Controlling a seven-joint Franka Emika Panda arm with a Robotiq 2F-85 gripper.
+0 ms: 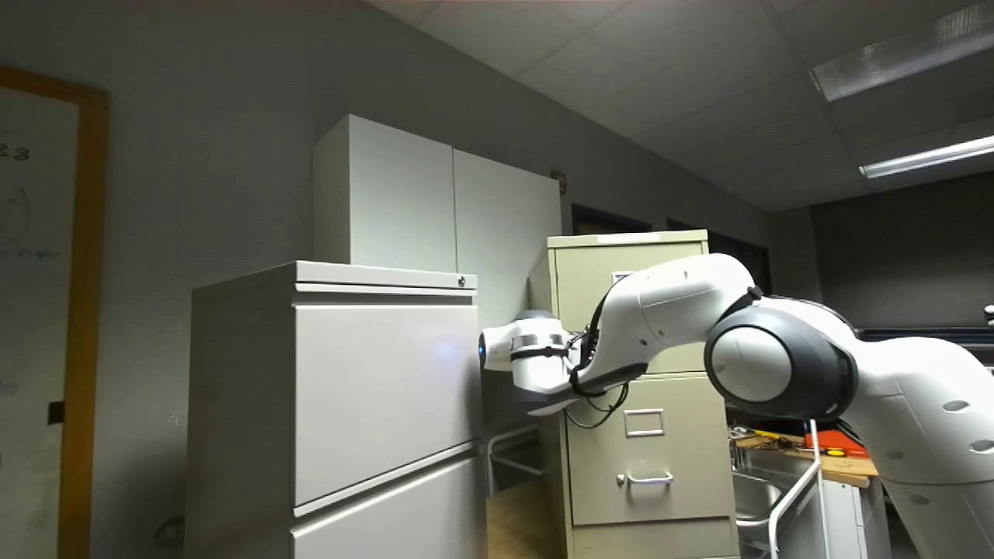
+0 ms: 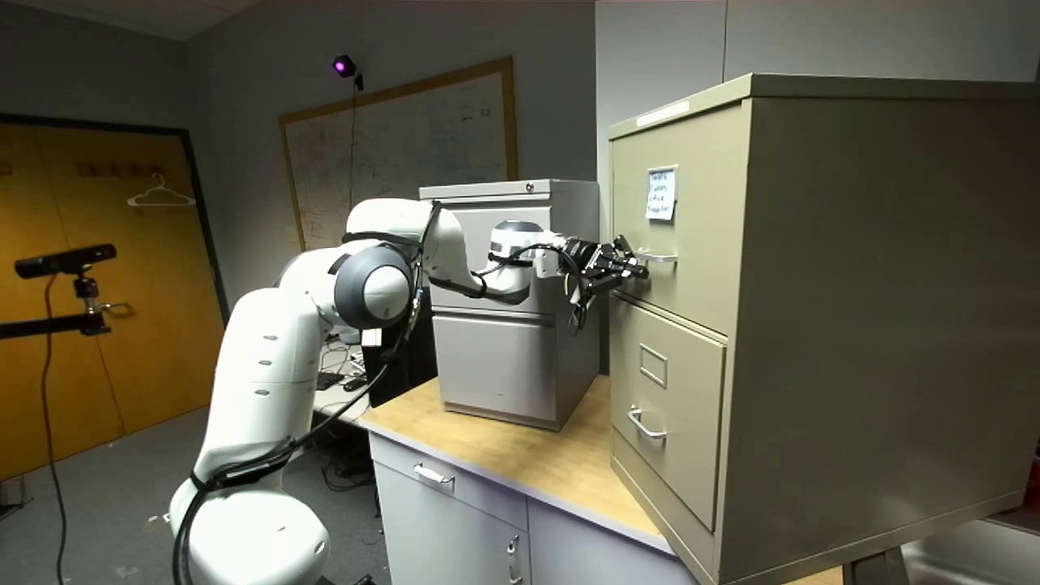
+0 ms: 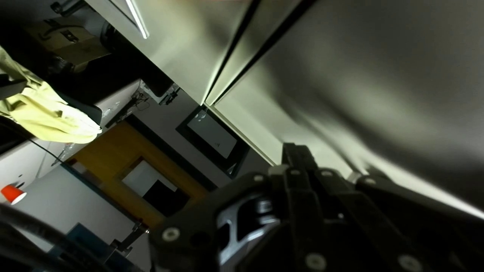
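A beige filing cabinet [image 2: 682,136] stands on the right in exterior view 2, its top drawer front closed. My gripper [image 2: 638,259] is at that drawer's pale handle [image 2: 660,257], beside the handle's left end. Whether the fingers touch the handle or sit behind it I cannot tell. In the wrist view my gripper appears shut, the dark fingers together with nothing visible between them. Beyond them the metal drawer front [image 3: 363,90] fills the right side. In exterior view 1 the arm hides the gripper and the top handle.
A grey two-drawer cabinet [image 2: 495,356] stands close to the wrist on a wooden counter [image 2: 468,419]. The beige cabinet's lower drawer has its own handle [image 2: 643,424]. A sink [image 1: 756,494] lies beyond the beige cabinet. Open floor [image 2: 136,487] shows to the left of the arm.
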